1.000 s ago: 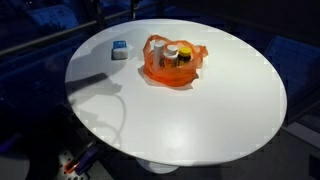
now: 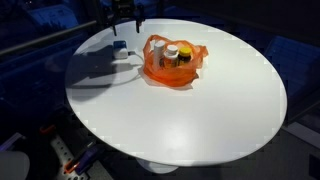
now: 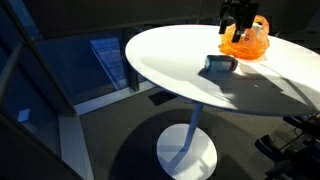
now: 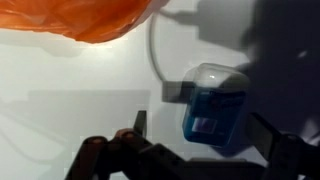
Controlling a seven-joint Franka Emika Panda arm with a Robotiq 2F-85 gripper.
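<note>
A small blue-and-white block-like object (image 2: 120,44) lies on the white round table, left of an orange plastic bag. Up close, its blue face (image 4: 212,113) shows with rounded, pale edges. My gripper is open above it, its two dark fingers apart on either side, and nothing is held. In exterior view 2 the object (image 3: 219,65) rests near the table's edge, below the gripper (image 3: 236,28). The bag (image 2: 174,65) stands open, holding white-capped bottles and one with a yellow cap.
The table's front and right (image 2: 220,115) are bare. Part of the bag (image 4: 80,15) fills the upper left of the wrist view. A thin curved line or shadow runs beside the object.
My gripper has come down and into exterior view 1, over the blue-and-white object. Its shadow now falls across that part of the table. Object and bag have stayed in place.
</note>
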